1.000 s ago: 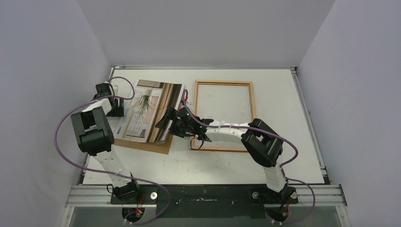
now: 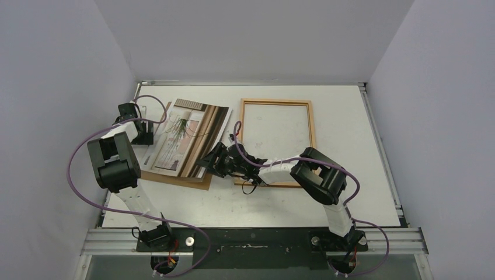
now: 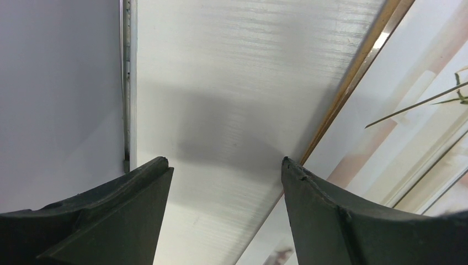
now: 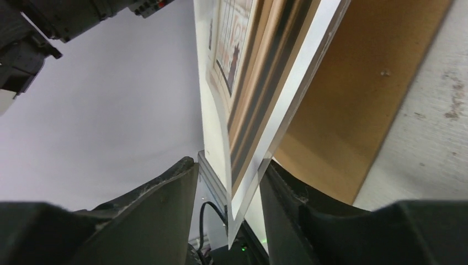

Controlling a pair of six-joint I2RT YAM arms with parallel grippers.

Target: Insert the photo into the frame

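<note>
The large photo (image 2: 185, 137), with a plant and brown stripes, lies slanted over a brown backing board (image 2: 195, 183) at the table's left. To its right is the wooden frame (image 2: 312, 122), lying flat. My right gripper (image 2: 209, 163) is at the photo's lower right corner. In the right wrist view, the photo's raised corner (image 4: 238, 207) extends between the parted fingers of my right gripper; the right fingertip appears at its edge, though contact is unclear. Open and empty, my left gripper stands over bare table beside the board's left edge (image 3: 345, 91).
My right forearm crosses the frame's lower part. The white table (image 2: 347, 134) is clear right of the frame and along the front. Grey walls (image 2: 70, 116) rise close to the left arm.
The right gripper moved right and down slightly. The photo's near edge shifted along with it and now sits lower. The left arm has stayed put.
</note>
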